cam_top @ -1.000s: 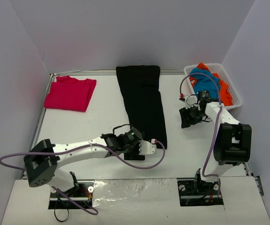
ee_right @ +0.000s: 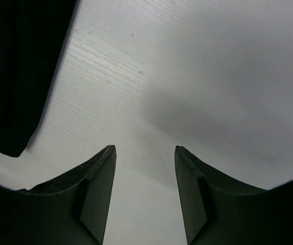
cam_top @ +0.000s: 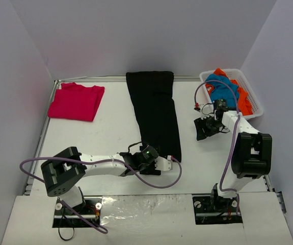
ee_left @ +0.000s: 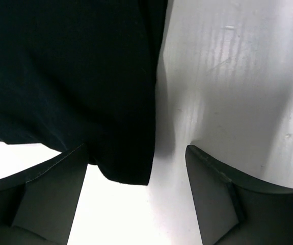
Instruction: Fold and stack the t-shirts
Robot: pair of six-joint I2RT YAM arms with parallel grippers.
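A black t-shirt (cam_top: pixel 155 112) lies as a long strip down the middle of the table, from the back edge toward the front. At its near end my left gripper is open, with a corner of the black cloth reaching between its fingers and the left finger close against the hem; the fingers are not closed on it. Seen from above, the left arm hides part of this near end. My right gripper stands open and empty over bare table, right of the shirt. A red folded t-shirt (cam_top: pixel 77 102) rests at the back left.
A white basket (cam_top: pixel 257 104) at the back right holds blue cloth (cam_top: pixel 220 88) and orange cloth (cam_top: pixel 244 102). Bare table (cam_top: pixel 110 132) shows between the red and black shirts. Grey walls close off the back and sides.
My left gripper has moved slightly right. The right arm has hardly moved.
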